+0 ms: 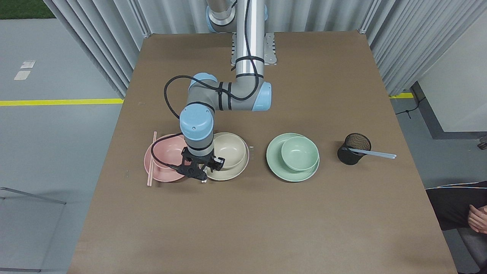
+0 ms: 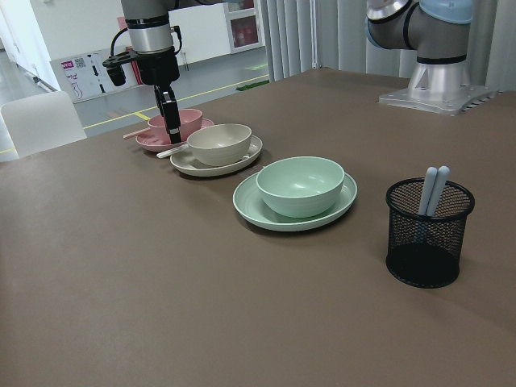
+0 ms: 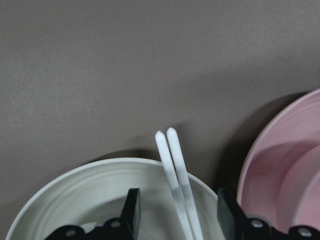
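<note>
My gripper is open, low over the edge of the cream plate (image 3: 70, 190), with a pair of white chopsticks (image 3: 180, 165) lying between its fingers on the plate's rim. In the left view the gripper (image 2: 172, 137) is pointed straight down beside the cream bowl (image 2: 222, 145). The pink plate (image 3: 265, 165) with its bowl is just to the right in the wrist view; pink chopsticks (image 1: 150, 172) rest on it in the front view.
A green plate (image 1: 276, 164) with a green bowl (image 1: 299, 153) sits to the right. A black mesh cup (image 1: 347, 155) holding light chopsticks (image 1: 379, 154) stands farther right. The front of the table (image 1: 255, 228) is clear.
</note>
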